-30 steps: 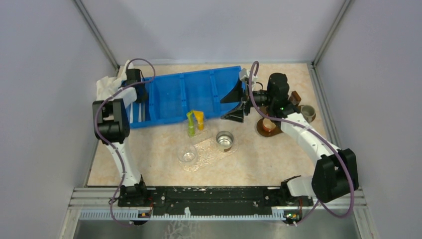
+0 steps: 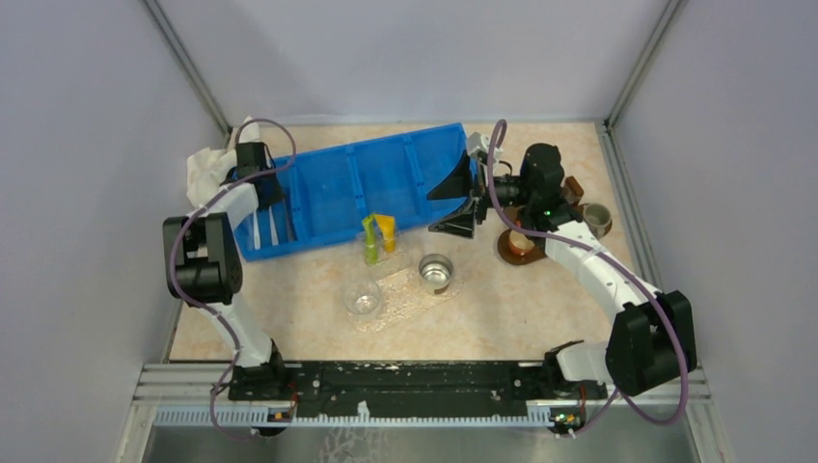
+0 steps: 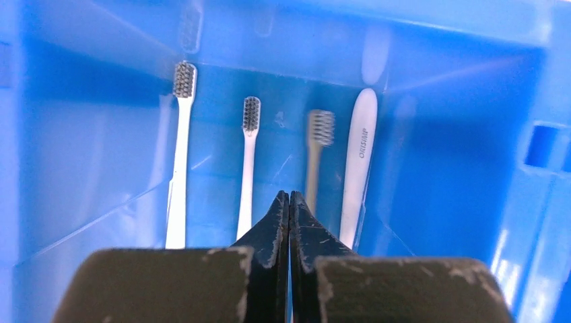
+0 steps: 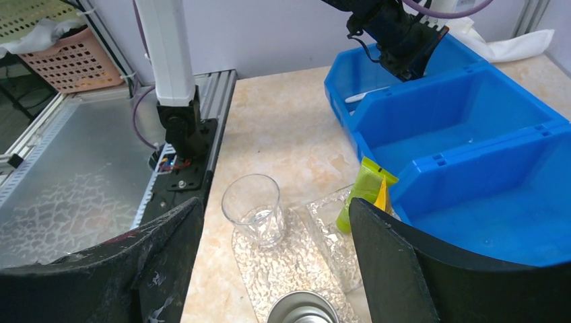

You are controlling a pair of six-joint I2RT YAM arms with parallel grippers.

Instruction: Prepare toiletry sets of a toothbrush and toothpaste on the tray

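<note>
In the left wrist view, my left gripper is shut, its tips pressed together with nothing between them. Just beyond the tips lies a blurred beige toothbrush, its lower handle hidden behind the fingers. Two white-handled toothbrushes, one near and one farther left, share a compartment with a white handle at the right. Green toothpaste and yellow toothpaste stand together in a clear holder near the textured clear tray. My right gripper hangs open and empty by the bin's right end.
The divided blue bin has empty compartments right of the brushes. A glass and a metal cup stand by the tray. White cloth lies at the far left; mugs on a brown coaster sit right. The front table is largely clear.
My left gripper reached for the beige toothbrush in the blue bin, but its fingers closed without catching it. The left arm's elbow has shifted left and forward. The right arm has hardly moved.
</note>
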